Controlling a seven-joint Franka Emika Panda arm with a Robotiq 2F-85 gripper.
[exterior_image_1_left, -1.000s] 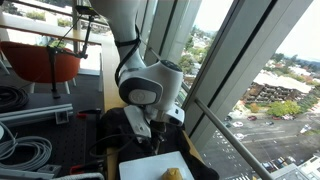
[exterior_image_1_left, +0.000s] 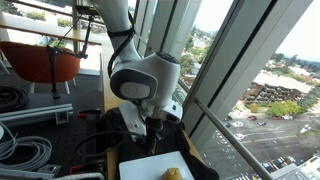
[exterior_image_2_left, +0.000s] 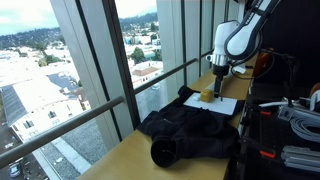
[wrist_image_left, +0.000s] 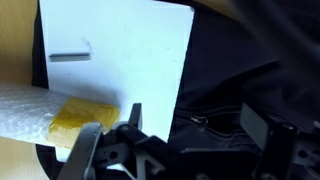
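Note:
My gripper is open, its two dark fingers wide apart in the wrist view with nothing held between them. Beneath it lie the right edge of a white board (wrist_image_left: 125, 35) and black cloth (wrist_image_left: 215, 70). A yellow-wrapped item (wrist_image_left: 80, 119), with clear bubble wrap (wrist_image_left: 22, 112) to its left, rests on the board's lower left, partly behind the left finger. A thin grey bar (wrist_image_left: 70, 57) lies on the board above it. In exterior view 2 the yellow item (exterior_image_2_left: 207, 96) sits on the board, left of the arm.
A black cylinder (exterior_image_2_left: 164, 150) stands at the front of the wooden ledge (exterior_image_2_left: 120, 160), beside bunched black cloth (exterior_image_2_left: 195, 128). Tall windows line one side. Coiled cable (exterior_image_1_left: 25, 150) and metal rails lie on the other side of the arm.
Since one second ago the arm has shifted slightly in exterior view 1, its head tilting a little. It looks nearly where it was about a second ago. The board and yellow item have not moved.

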